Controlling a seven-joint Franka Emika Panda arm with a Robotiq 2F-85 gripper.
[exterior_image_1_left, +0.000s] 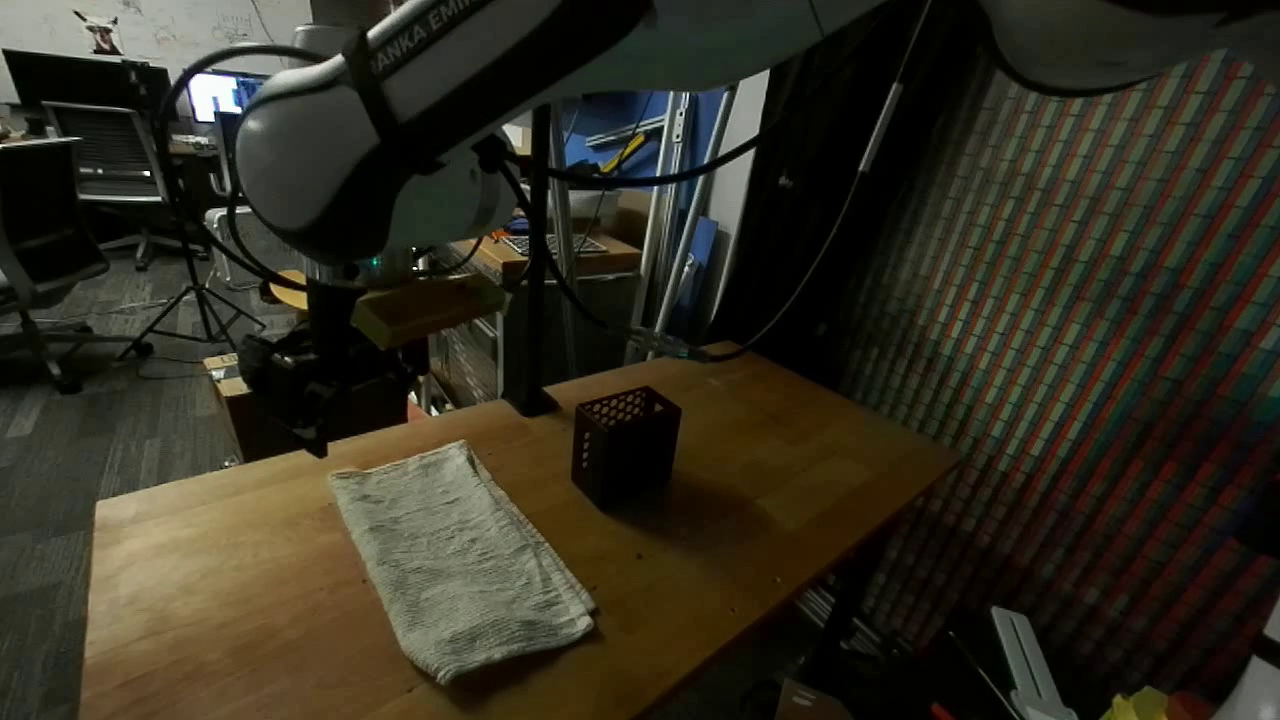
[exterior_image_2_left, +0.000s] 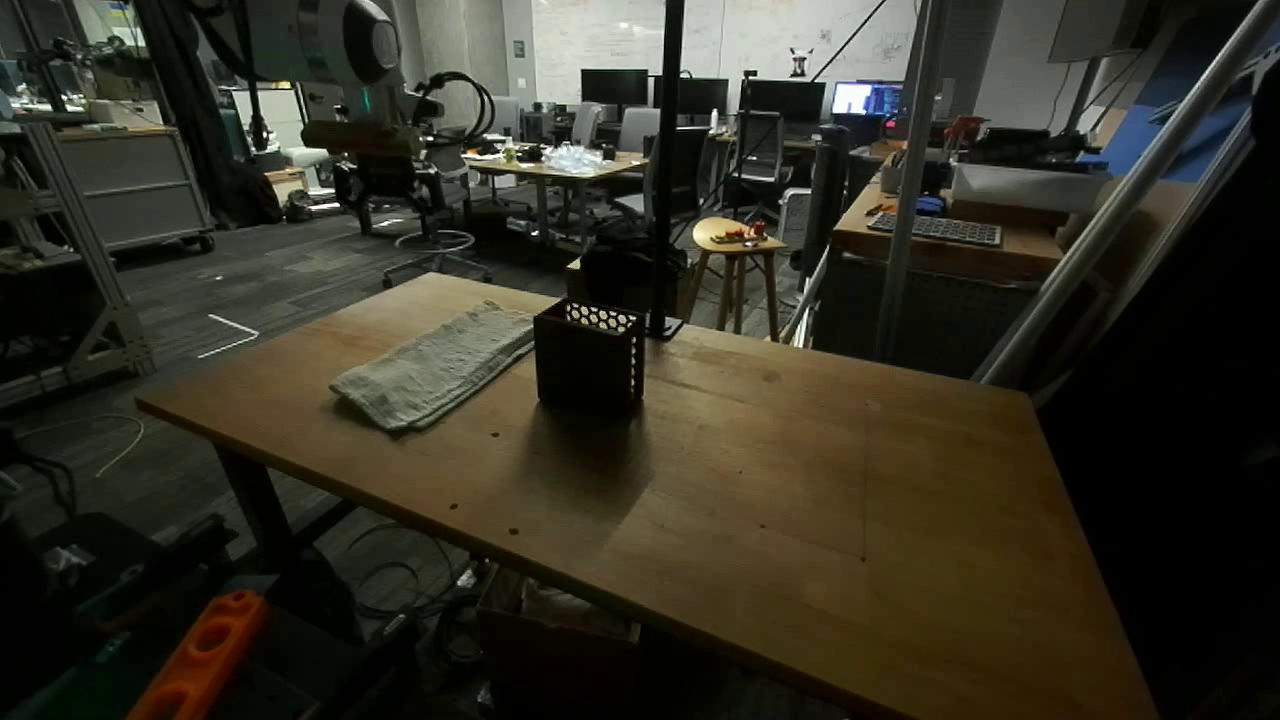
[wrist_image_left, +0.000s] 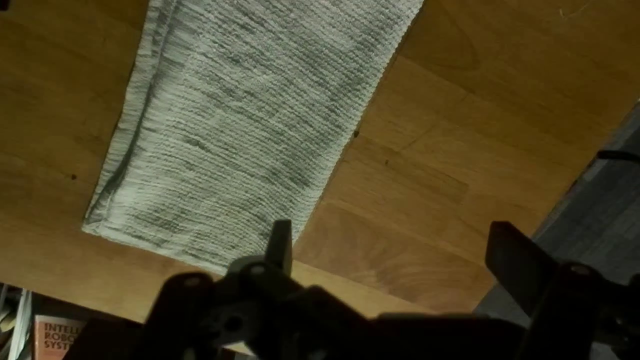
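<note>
A pale grey-white folded towel (exterior_image_1_left: 462, 558) lies flat on the wooden table; it also shows in the second exterior view as a cloth strip (exterior_image_2_left: 438, 360). In the wrist view the towel (wrist_image_left: 240, 120) fills the upper left and middle. My gripper stands open, its dark fingers wide apart with only bare tabletop and a strip of floor seen between them. One finger overlaps the towel's near corner in that view. From outside, the gripper (exterior_image_1_left: 314, 420) hangs above the table's far left edge, apart from the towel.
A black perforated box (exterior_image_1_left: 626, 446) stands upright beside the towel, close to a dark post (exterior_image_1_left: 528, 300) at the table's edge. The tabletop (exterior_image_2_left: 768, 528) is bare on the box's other side. A book (wrist_image_left: 54, 336) shows below the table edge.
</note>
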